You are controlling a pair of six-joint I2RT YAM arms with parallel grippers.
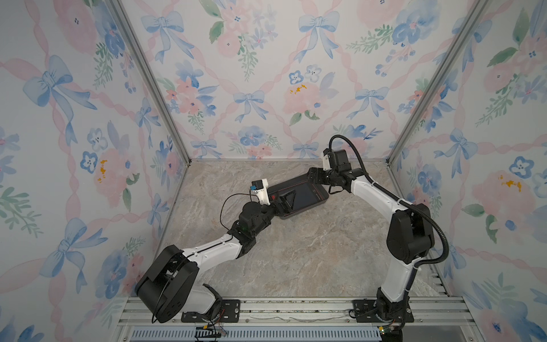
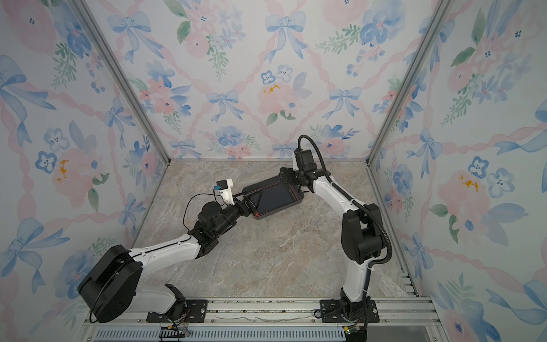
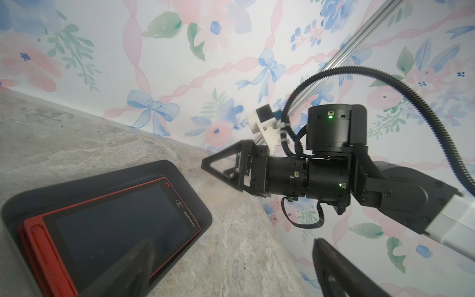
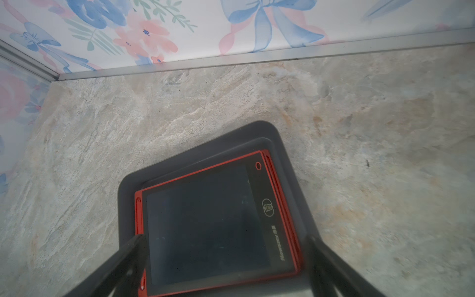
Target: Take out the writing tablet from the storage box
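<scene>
The writing tablet [image 4: 207, 227], dark-screened with a red frame, lies flat inside the shallow dark grey storage box [image 4: 257, 132]. In the left wrist view, both the tablet [image 3: 123, 222] and the box [image 3: 190, 190] sit at lower left. My left gripper [image 1: 291, 201] is open, over the box's near left end, with blurred fingers [image 3: 341, 269] showing at the bottom of its own view. Above the box's right end hangs my right gripper [image 1: 312, 175], also open, its fingers [image 4: 126, 262] blurred on either side of the tablet in the right wrist view. Neither gripper holds anything.
Bare marbled tabletop [image 1: 319, 256] surrounds the box, with wide free room in front. A flowered wall [image 1: 273, 85] stands close behind it. The right arm's black cable [image 1: 356, 149] arches above its wrist.
</scene>
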